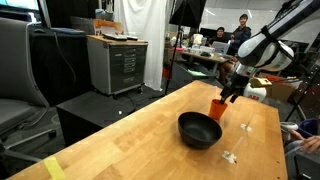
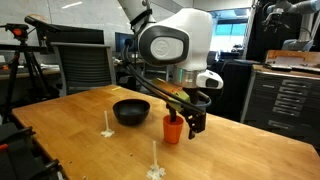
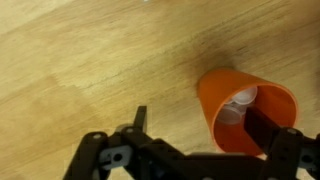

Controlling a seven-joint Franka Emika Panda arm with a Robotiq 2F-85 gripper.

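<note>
An orange cup [image 1: 217, 108] stands upright on the wooden table, to the right of a black bowl [image 1: 200, 130] in exterior view 1. My gripper [image 2: 186, 116] is open at the cup's rim. The wrist view shows one finger [image 3: 262, 128] over the cup's opening and the other outside it, with the near wall of the cup [image 3: 212, 97] lying between them. Inside the cup are a few small, pale, rounded things [image 3: 239, 103]. Whether either finger touches the wall cannot be told.
Two thin white items [image 2: 108, 125] [image 2: 156, 165] stand on the table, near each other, to the right of the bowl in exterior view 1. Bare wood [image 1: 110, 150] stretches left of the bowl. A drawer cabinet [image 1: 117, 65] and chairs stand beyond the table.
</note>
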